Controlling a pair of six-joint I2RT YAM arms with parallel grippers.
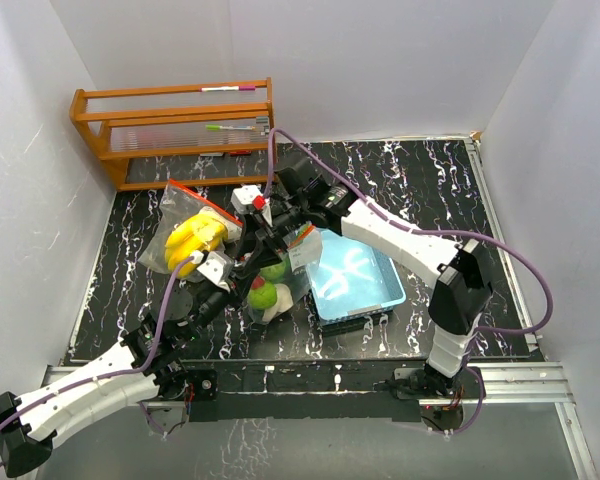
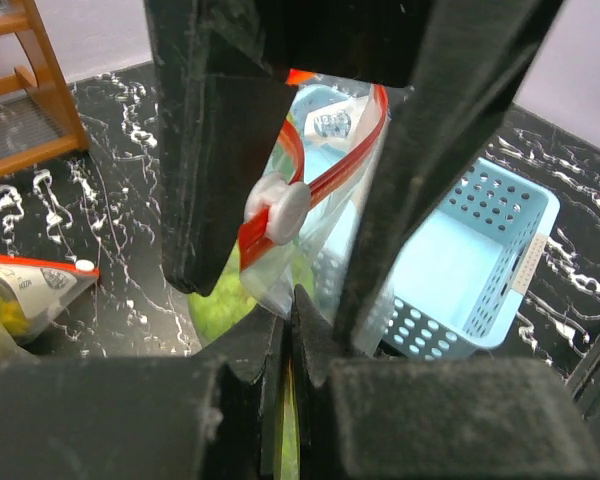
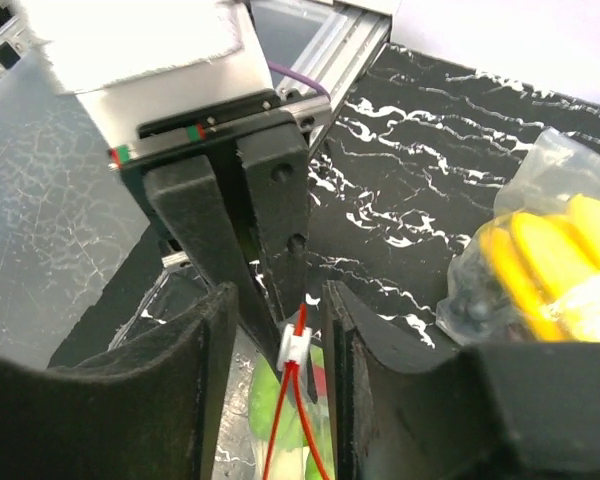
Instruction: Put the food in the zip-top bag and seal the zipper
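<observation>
The zip top bag point(image 1: 299, 278) holds green and red food point(image 1: 264, 294) and has a red zipper with a white slider point(image 2: 277, 209) at one end. My left gripper is shut on the clear plastic corner beneath the slider; the pinched film is thin. My right gripper is partly open, its fingers point(image 3: 342, 325) on either side of the slider point(image 3: 295, 347). In the left wrist view those dark fingers flank the slider, with a gap visible only on its right side. From above, the arms hide the zipper end.
A second bag with yellow bananas point(image 1: 195, 238) lies to the left, near the left gripper. The blue basket point(image 1: 392, 272) stands right of the food bag. Behind is a wooden rack point(image 1: 110, 150). Open counter lies at the back right.
</observation>
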